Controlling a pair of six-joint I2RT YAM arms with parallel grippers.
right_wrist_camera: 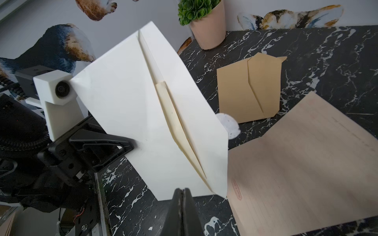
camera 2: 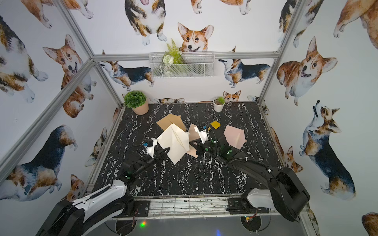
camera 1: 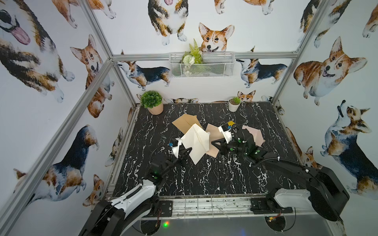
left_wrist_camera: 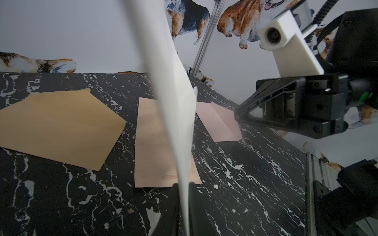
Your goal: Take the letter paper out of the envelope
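A white envelope [right_wrist_camera: 106,98] is held up off the table at its side edge, with my left gripper [camera 1: 189,149] shut on it. The right wrist view looks onto its opening, where a cream letter paper [right_wrist_camera: 172,120] lies inside, its edge showing along the slit. In the left wrist view the white envelope [left_wrist_camera: 167,74] stands nearly edge-on between the left fingers. My right gripper is shut with nothing between its fingertips. It hovers just to the right of the envelope, apart from it.
A tan envelope [right_wrist_camera: 248,90] and a beige sheet [right_wrist_camera: 299,169] lie on the table behind. Farther right lies a pink envelope [camera 2: 235,136]. Near the back stand a potted bush [camera 1: 152,101] and a small pot [camera 1: 233,104]. The front of the table is clear.
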